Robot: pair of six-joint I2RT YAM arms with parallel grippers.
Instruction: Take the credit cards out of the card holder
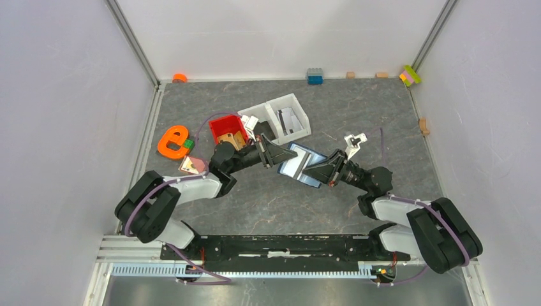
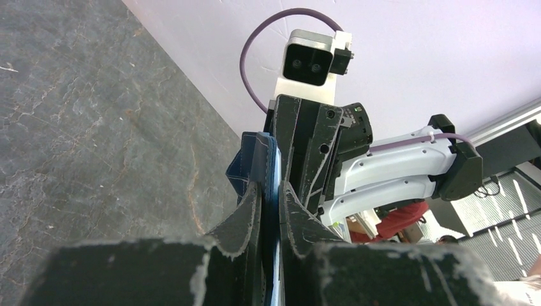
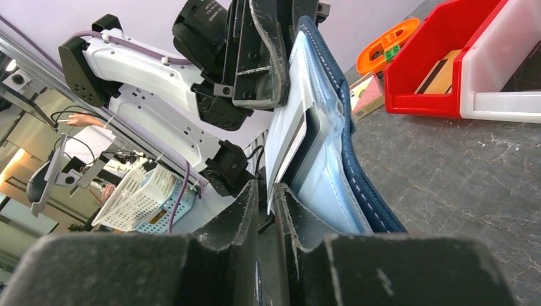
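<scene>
A blue card holder (image 1: 302, 164) with clear sleeves and white cards is held in the air between both arms at centre. My left gripper is shut on it; in the left wrist view its dark stitched edge runs between the fingers. My right gripper is at the sleeves' near edge, where cards (image 3: 287, 134) show in the right wrist view. Its fingers are slightly apart around the lower tip of a white card; whether they grip it cannot be told.
Behind the arms are a red bin (image 1: 223, 124) and white boxes (image 1: 302, 120). An orange toy (image 1: 167, 141) and a small pink-topped box (image 1: 189, 166) lie at left. The front middle of the table is clear.
</scene>
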